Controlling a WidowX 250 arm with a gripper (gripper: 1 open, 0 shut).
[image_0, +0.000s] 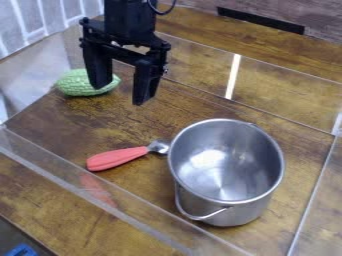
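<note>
My black gripper (122, 87) hangs in the upper left over the wooden surface, its two fingers spread wide with nothing visible between them. Behind it lies a green, bumpy corn-like object (74, 86). Lower down, a spoon-like utensil with a red handle (118, 156) and a metal head rests on the wood. To its right stands a steel pot (227, 185) with a bail handle, empty as far as I can see.
A clear plastic barrier runs along the left and front of the work area, with another edge at the right. Bare wood fills the middle and back. A blue object (19, 249) shows at the lower-left corner.
</note>
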